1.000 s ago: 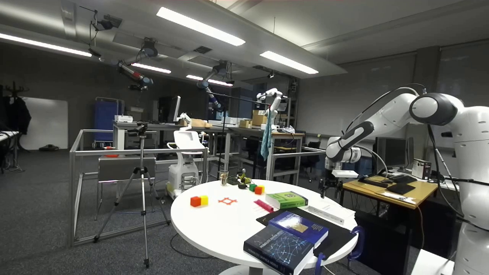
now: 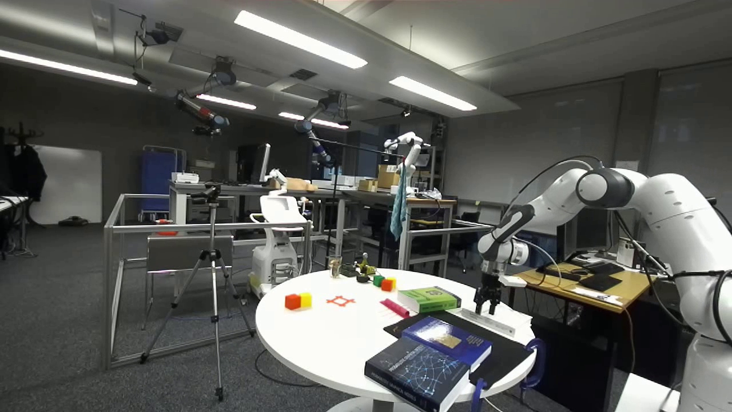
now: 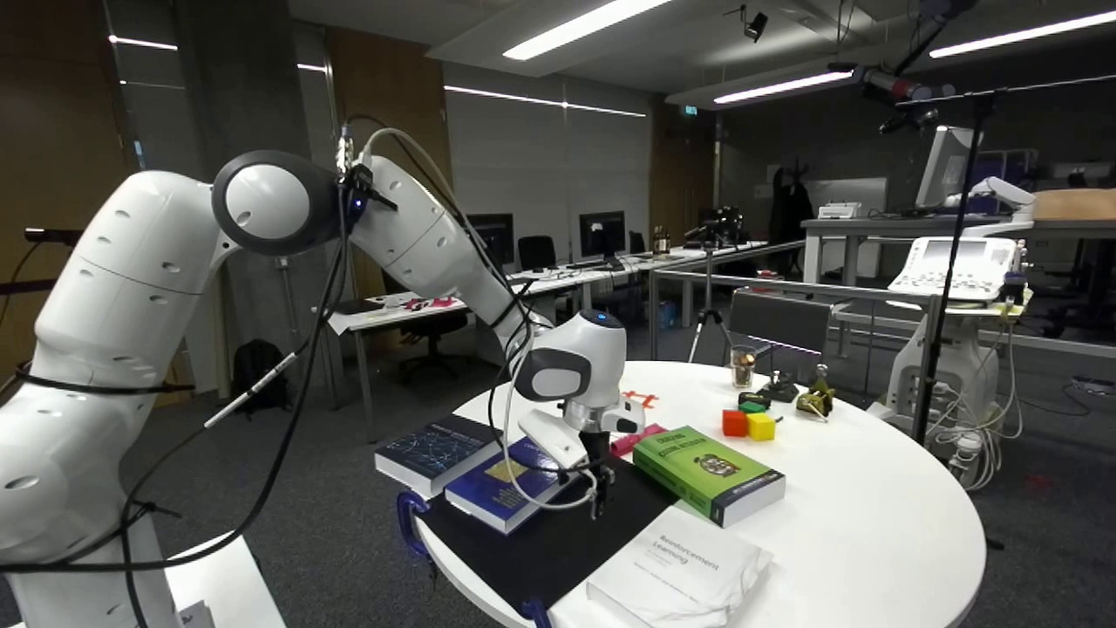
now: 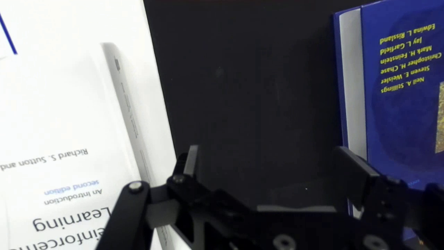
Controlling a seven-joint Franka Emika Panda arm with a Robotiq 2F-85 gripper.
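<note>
My gripper stands open over the black mat [image 4: 254, 83], with nothing between its fingers. To its left in the wrist view lies a white Reinforcement Learning book [image 4: 62, 112], and to its right a blue book [image 4: 399, 129]. The same white book [image 3: 680, 570] rests at the table's near edge in exterior view 2. Above the mat hangs the gripper [image 3: 599, 501], beside a green book [image 3: 701, 466] and across from the blue book [image 3: 497, 492]. How high the fingertips are above the mat is hard to judge.
A dark-covered book [image 2: 418, 371] lies beside the blue one at the table edge. Colored blocks [image 2: 298, 301], a red frame [image 2: 340, 301], a pink item [image 2: 394, 308] and a glass [image 2: 334, 268] stand farther off. The white table [image 2: 329, 336] has free room at its left.
My arm has reached out and come down. The gripper is lower and slightly farther left in exterior view 1, now overlapping the white book there. The books and blocks have not moved.
</note>
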